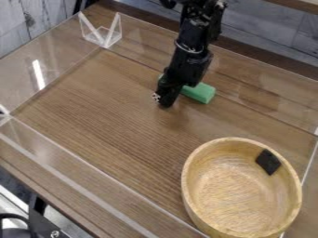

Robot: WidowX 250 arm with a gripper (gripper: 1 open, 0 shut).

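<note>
My black gripper (165,97) is low over the middle of the wooden table, shut, with its tip just left of a green object (199,92). The arm reaches down from the top and covers part of the green object, so I cannot tell whether they touch.
A large tan round container (239,221) with a small black piece inside, against its far wall, fills the lower right. A clear plastic piece (102,33) stands at the back left. The table's left and front middle (87,130) are clear.
</note>
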